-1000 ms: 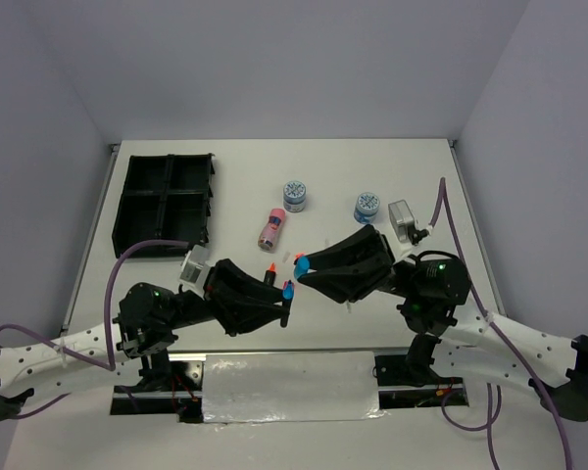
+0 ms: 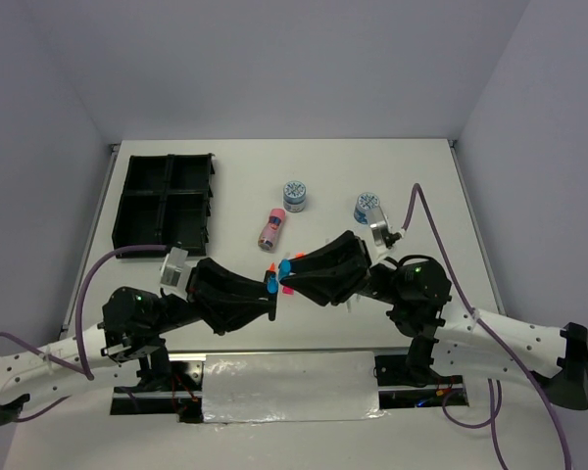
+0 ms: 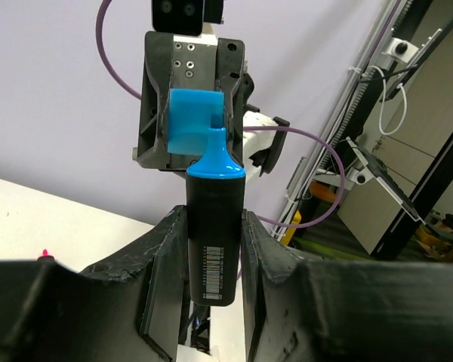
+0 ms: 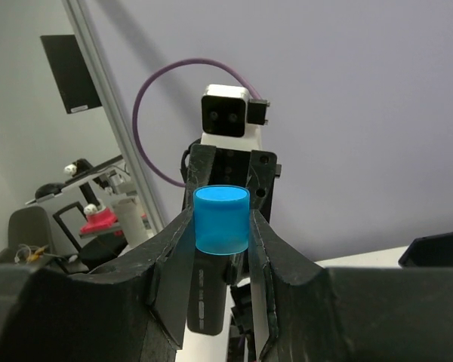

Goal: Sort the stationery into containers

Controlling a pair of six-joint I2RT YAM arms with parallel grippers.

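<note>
My left gripper is shut on a black marker (image 3: 215,264), held upright with its blue shoulder and tip (image 3: 216,160) bare on top. My right gripper is shut on a blue cap (image 4: 222,226). In the left wrist view the marker's tip overlaps the cap (image 3: 192,121), which lies beyond it. From the top, the cap (image 2: 285,269) is just up and right of the marker's blue end (image 2: 271,284); whether they touch, I cannot tell. The black compartment tray (image 2: 164,203) looks empty at the back left.
A pink bottle (image 2: 272,229) and two blue-lidded jars, one central (image 2: 294,196) and one to the right (image 2: 367,208), stand on the white table (image 2: 245,162). An orange-tipped marker (image 2: 271,267) and pink pieces lie partly hidden by the grippers.
The right gripper with the cap has moved left. Both hands are still close together.
</note>
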